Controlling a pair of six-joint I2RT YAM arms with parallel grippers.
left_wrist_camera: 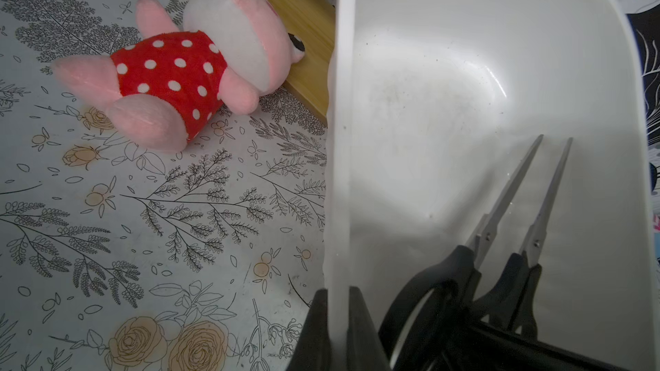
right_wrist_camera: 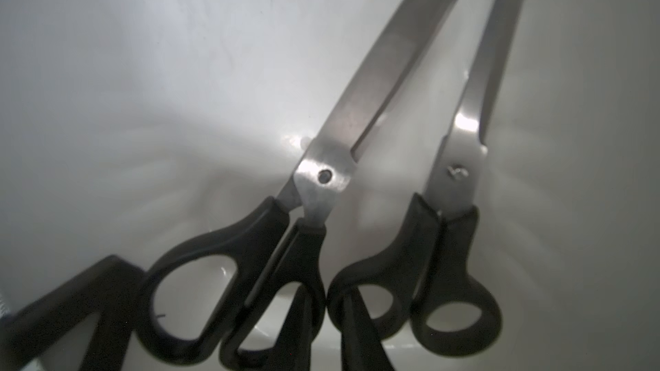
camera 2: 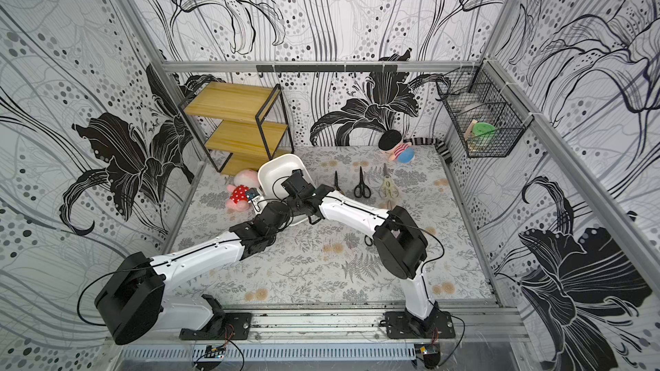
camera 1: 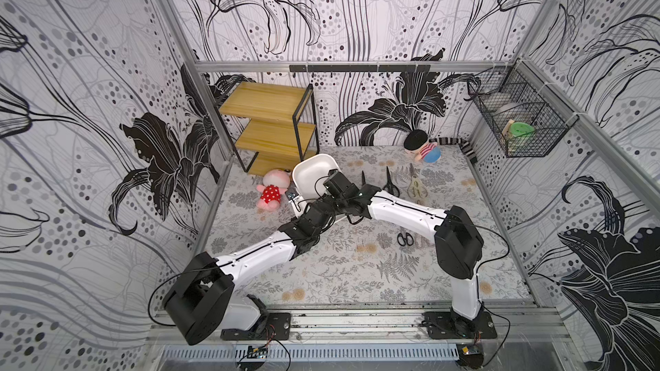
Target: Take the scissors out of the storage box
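The white storage box (camera 1: pixel 317 168) stands near the shelf, partly covered by both arms in the top views. Inside it lie two black-handled scissors, a left pair (right_wrist_camera: pixel 323 175) and a right pair (right_wrist_camera: pixel 456 171), side by side. My right gripper is shut on the adjoining handle loops of both, one finger in each pair's inner loop. In the left wrist view my left gripper is shut on the box's near-left rim (left_wrist_camera: pixel 338 165), one finger on either side of the wall.
A pink plush toy (left_wrist_camera: pixel 172 79) lies just left of the box, beside the wooden shelf (camera 1: pixel 275 130). Black scissors (camera 1: pixel 390 186) and cream-handled scissors (camera 1: pixel 416 188) lie to the right. Small black scissors (camera 1: pixel 405 239) are nearer. The front table area is clear.
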